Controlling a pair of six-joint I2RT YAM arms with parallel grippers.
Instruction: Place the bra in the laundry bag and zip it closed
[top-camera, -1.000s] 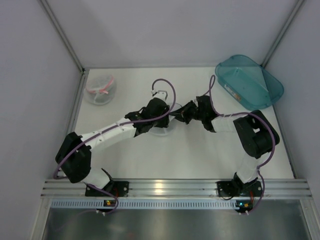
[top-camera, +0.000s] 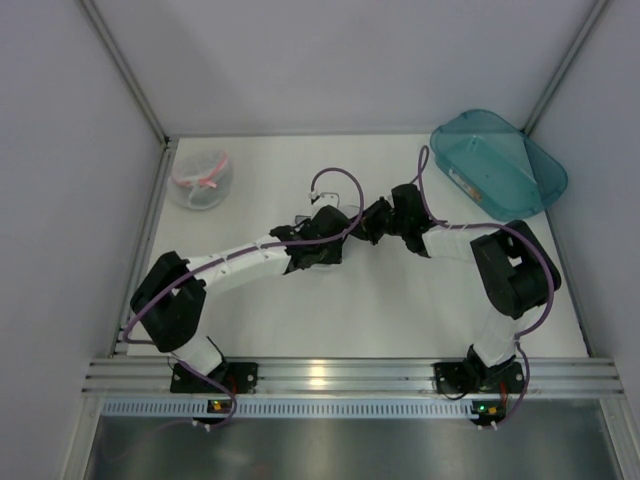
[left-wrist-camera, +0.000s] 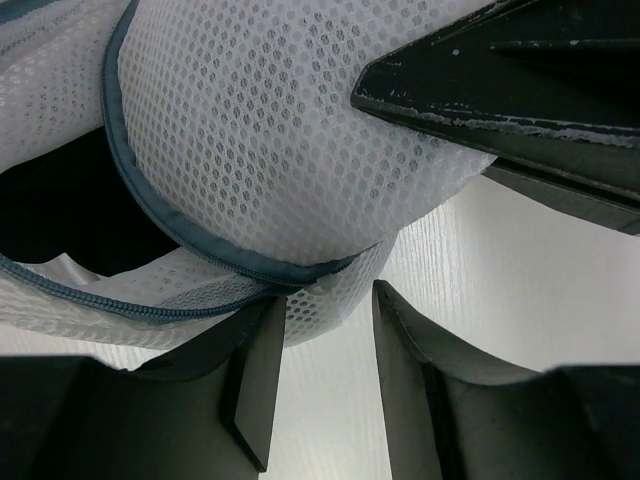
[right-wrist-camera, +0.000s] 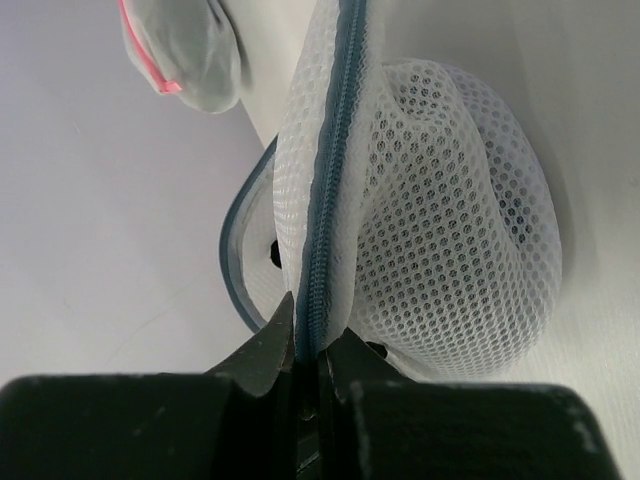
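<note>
The white mesh laundry bag (left-wrist-camera: 270, 120) with grey zipper trim lies at the table's middle, partly under both arms; dark fabric (left-wrist-camera: 75, 200) shows inside its opening. My left gripper is open beside the zipper, its small pull tab between and just beyond the fingertips. My right gripper is shut on the bag's zipper edge (right-wrist-camera: 335, 150), which rises from between its fingers. In the top view the left gripper (top-camera: 330, 250) and right gripper (top-camera: 368, 222) nearly meet over the bag.
A teal tray (top-camera: 500, 165) stands at the back right. A pale mesh item with pink trim (top-camera: 200, 180) lies at the back left. The table's front and left middle are largely clear.
My left arm has shifted slightly toward the front of the table over the last second. My right arm has barely moved.
</note>
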